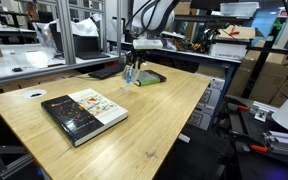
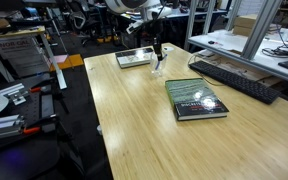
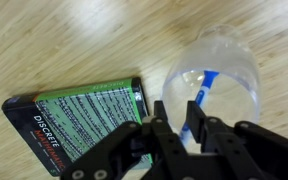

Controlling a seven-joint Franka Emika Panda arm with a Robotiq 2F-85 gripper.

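In the wrist view a clear cup (image 3: 242,62) stands large, with a slim blue-and-white stick (image 3: 206,88) inside it. My gripper reaches in from the bottom edge, its dark fingers shut on the cup's near side; the exact contact is partly hidden. The cup (image 2: 156,68) also shows in exterior view 2, near the far side of the table beside a green book. Seen from exterior view 1, the cup (image 1: 130,76) is small, between two books.
The green-and-black Discrete Mathematics book (image 3: 84,120) lies beside the cup. A black-and-white book (image 1: 84,117) is flat on the wooden table. A keyboard (image 2: 232,80) sits by the back edge. The table's front stretch (image 2: 134,120) is clear.
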